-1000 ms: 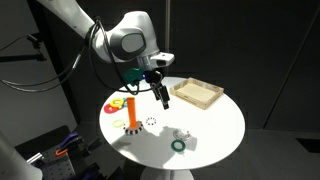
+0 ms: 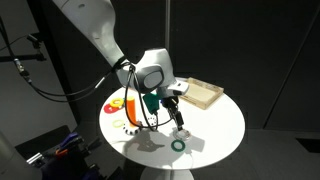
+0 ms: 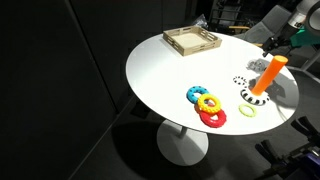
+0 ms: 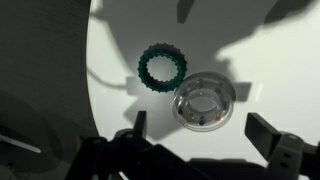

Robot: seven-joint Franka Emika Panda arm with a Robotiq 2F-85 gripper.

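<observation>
Over the near part of the round white table [image 2: 215,125], my gripper [image 2: 170,128] stands open. In the wrist view, a clear round ring [image 4: 204,101] lies on the table just ahead of the gap between my spread fingers; nothing is held. Beside it, up and to the left, lies a dark green ring [image 4: 162,68] with a toothed edge, close to the table's edge. Exterior view 1 also shows the green ring [image 2: 178,145] near the front edge. An orange post [image 3: 268,76] stands upright on a black-and-white base [image 3: 254,97].
Blue [image 3: 197,94], yellow [image 3: 209,103] and red [image 3: 212,118] rings lie together, with a pale green ring [image 3: 247,110] nearby. A dark beaded ring [image 3: 240,80] lies near the post. At the back is a wooden tray [image 3: 190,41]. The right side of the table is clear.
The arm has come down and forward, away from above the post's side and toward the clear and green rings. Objects on the table have not visibly moved.
</observation>
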